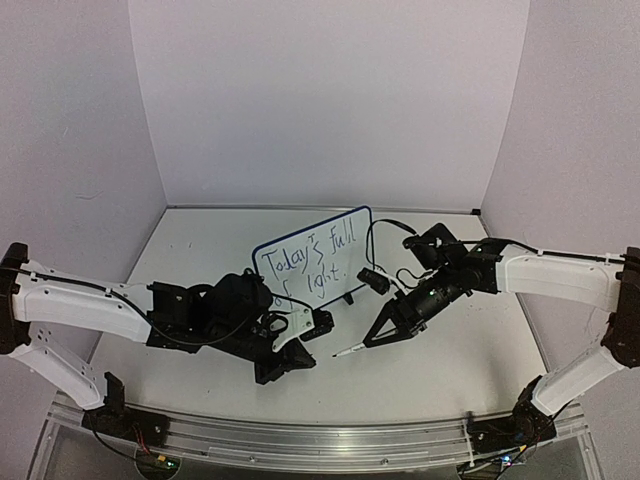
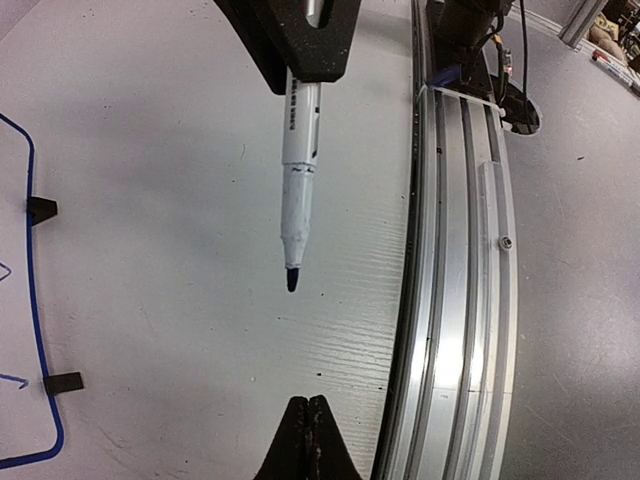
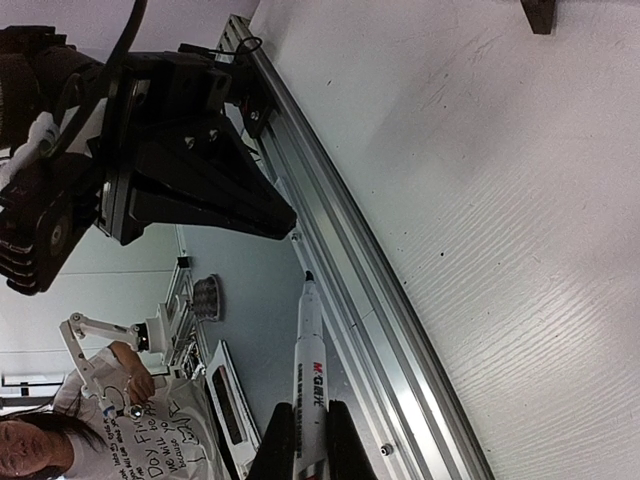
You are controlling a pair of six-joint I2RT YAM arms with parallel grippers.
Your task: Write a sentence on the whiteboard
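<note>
The white marker (image 3: 311,385) is clasped in my right gripper (image 1: 368,343), its bare dark tip (image 2: 292,280) pointing left. No cap shows on it. Just beyond that tip in the top view is my left gripper (image 1: 313,362), apart from the marker; in the left wrist view its fingertips (image 2: 297,405) are shut, with nothing visible between them. Behind both arms stands the blue-rimmed whiteboard (image 1: 358,262), tilted in the view, bearing the handwriting "Today's full of light." The left arm partly covers its lower left. Where the cap is cannot be seen.
The white tabletop (image 1: 430,385) is clear in front of the board and between the arms. A metal rail (image 1: 330,427) runs along the front edge. Small black feet (image 2: 64,383) stick out from the board's rim. A person (image 3: 140,440) is beyond the table.
</note>
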